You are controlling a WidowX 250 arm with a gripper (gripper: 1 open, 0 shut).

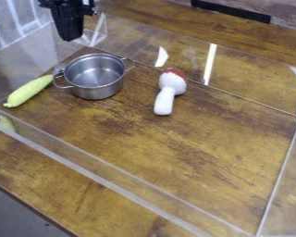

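A steel two-handled pot [95, 83] stands empty on the wooden table, left of centre. A pale green corn cob [30, 91] lies to its left. Right of the pot is a white object with a reddish top [169, 93], perhaps a toy. The dark gripper [69, 31] hangs at the top left, above and behind the pot; its fingers are too small to tell whether they are open or shut.
Clear plastic walls [101, 167] border the work area on the table. The front and right of the table [206, 148] are bare wood.
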